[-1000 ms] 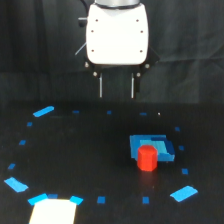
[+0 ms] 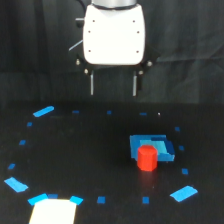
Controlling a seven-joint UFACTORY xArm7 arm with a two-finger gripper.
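My gripper (image 2: 113,94) hangs high over the back of the dark table, pointing down. Its two thin fingers are spread wide with only empty space between them. Well below and to the right, a red block (image 2: 147,158), rounded in outline, overlaps the front of a small blue tray (image 2: 170,154). From this angle I cannot tell whether the block is inside the tray or just before it. The fingers are far from both.
A pale yellow square (image 2: 52,212) lies at the front left edge. Blue tape strips (image 2: 43,111) and several small blue marks dot the black surface. Open, bare table fills the middle and left.
The fingers have spread farther apart, and the gripper has shifted slightly left. The red block and blue tray look unmoved.
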